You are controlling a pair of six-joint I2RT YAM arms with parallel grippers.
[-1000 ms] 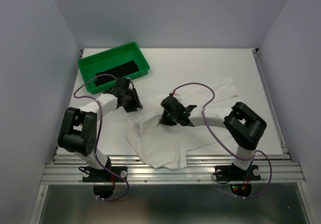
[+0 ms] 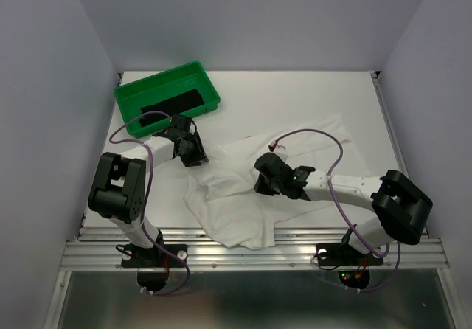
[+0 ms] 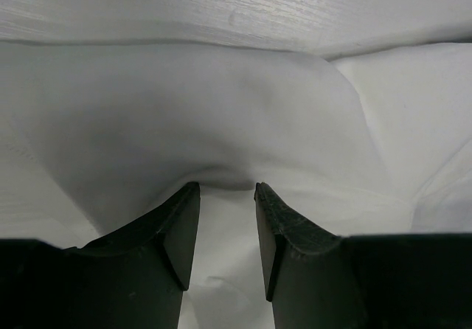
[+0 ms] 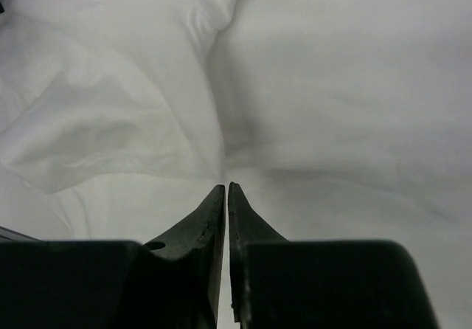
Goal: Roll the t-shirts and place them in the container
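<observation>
A white t-shirt [image 2: 234, 215] lies spread over the white table, wrinkled, with a folded flap running between my two grippers. At its upper left edge my left gripper [image 2: 198, 161] is shut on a bunch of the cloth; in the left wrist view the cloth [image 3: 221, 122] passes between its slightly parted fingers. Lower and to the right, my right gripper [image 2: 260, 189] points at the flap's right end. In the right wrist view its fingertips [image 4: 219, 193] nearly meet beside the fold's edge [image 4: 210, 152]; whether cloth is caught there is unclear.
At the back left stands a green bin [image 2: 166, 74] with something black inside. More white cloth [image 2: 324, 126] extends flat to the right, partly under my right arm. The table's back middle is clear.
My right gripper has moved to the right and slightly toward the front. The flap of cloth now stretches farther right with it. My left gripper has stayed almost in place.
</observation>
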